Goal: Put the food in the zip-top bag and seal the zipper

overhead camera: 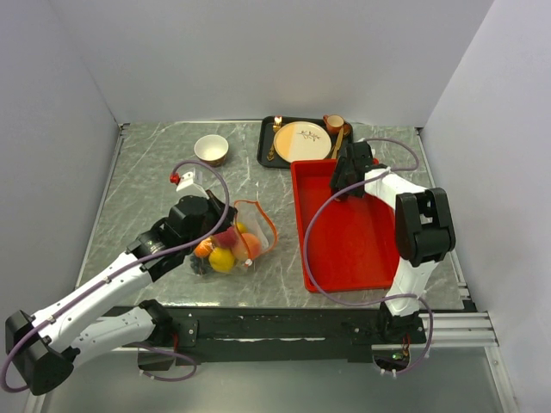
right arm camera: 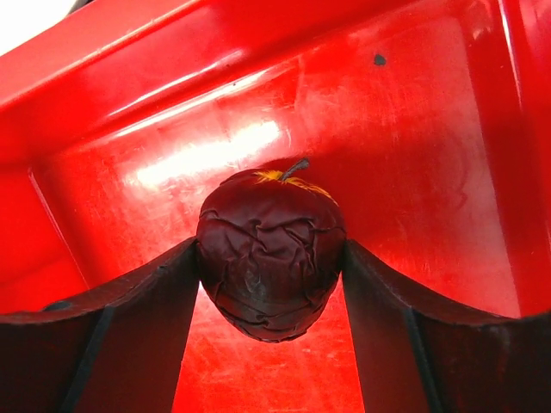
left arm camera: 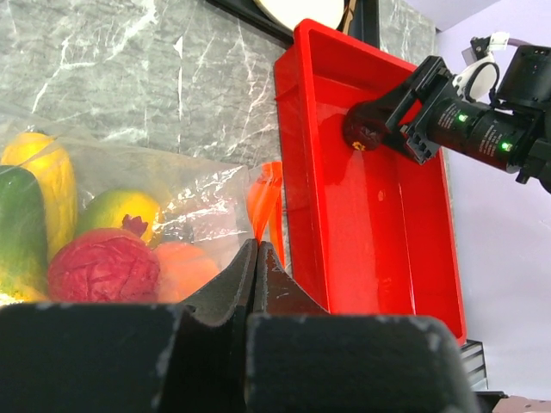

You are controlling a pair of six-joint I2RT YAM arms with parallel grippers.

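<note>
A zip top bag (left arm camera: 198, 202) with orange zipper edge holds several fruits and vegetables, including a yellow lemon (overhead camera: 221, 259) and a red cabbage-like item (left arm camera: 103, 267). My left gripper (overhead camera: 227, 212) is shut at the bag's orange edge (left arm camera: 263, 194); the bag film at its tips is hard to make out. In the red bin (overhead camera: 344, 254), my right gripper is shut on a dark red apple-like fruit (right arm camera: 267, 275) with a stem, seen clearly in the right wrist view.
A black tray with a plate (overhead camera: 301, 141), cutlery and a cup (overhead camera: 335, 122) stands behind the bin. A white bowl (overhead camera: 211, 146) is at back left. The left of the counter holds the bowl and the bag.
</note>
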